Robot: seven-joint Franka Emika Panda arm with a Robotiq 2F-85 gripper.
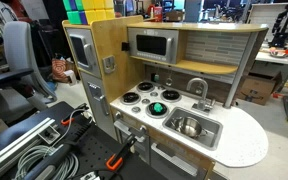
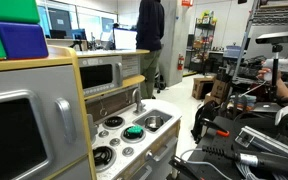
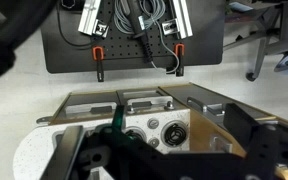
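My gripper shows as dark shapes low in the wrist view, its two fingers wide apart and the fingers open. Between them the stove burners (image 3: 174,133) of a toy kitchen appear below, and nothing is held. A green round object (image 1: 158,107) rests on the stove top among several black burners, and it also shows in exterior view 2 as a green piece (image 2: 134,132). To its right a metal sink (image 1: 192,128) with a faucet (image 1: 201,92) is set into the counter; something metallic lies in the basin. Neither exterior view shows the gripper.
A microwave (image 1: 154,43) sits above the stove, with a tall cabinet (image 2: 32,128) to the left. Bare counter (image 1: 242,142) extends right of the sink. A black table (image 3: 74,45) with orange clamps (image 3: 179,50) and coiled cable faces the kitchen.
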